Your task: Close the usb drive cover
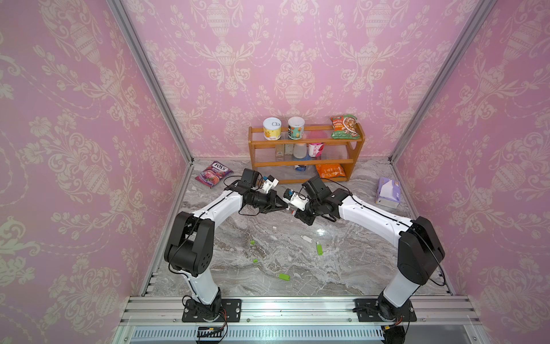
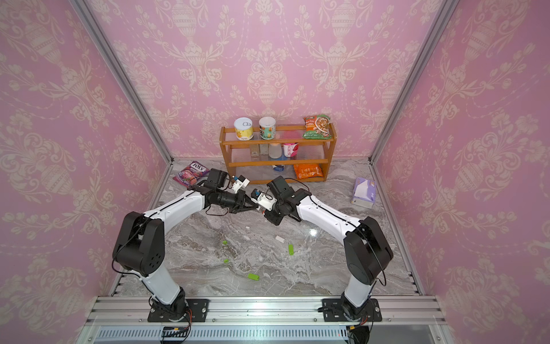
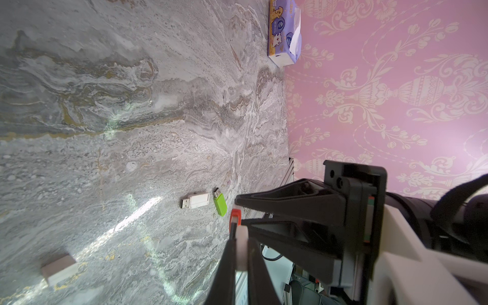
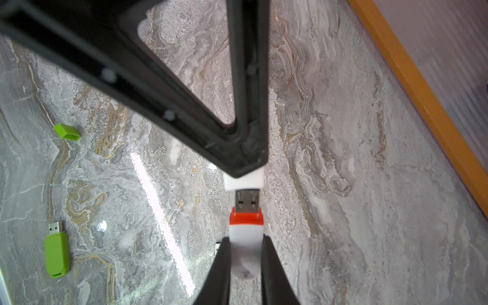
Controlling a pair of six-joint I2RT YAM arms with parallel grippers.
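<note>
In the right wrist view my right gripper is shut on a white usb drive (image 4: 246, 239) with a red collar. Its bare metal plug (image 4: 247, 200) points at a small white cover (image 4: 244, 181) at the tips of the left gripper's black fingers (image 4: 244, 157). Most of the plug shows between collar and cover; whether its tip is inside the cover cannot be told. My left gripper is shut on the cover, seen pale between its fingers in the left wrist view. The right fingers (image 3: 284, 198) reach in from the right there, with the red collar (image 3: 235, 214) near the cover.
Below on the marble table lie a second white drive (image 1: 306, 238), green drives (image 1: 319, 247), small green covers (image 1: 252, 242) and a small white cover (image 1: 274, 227). A wooden shelf (image 1: 252, 154) stands behind; a tissue box (image 1: 389, 192) sits at right.
</note>
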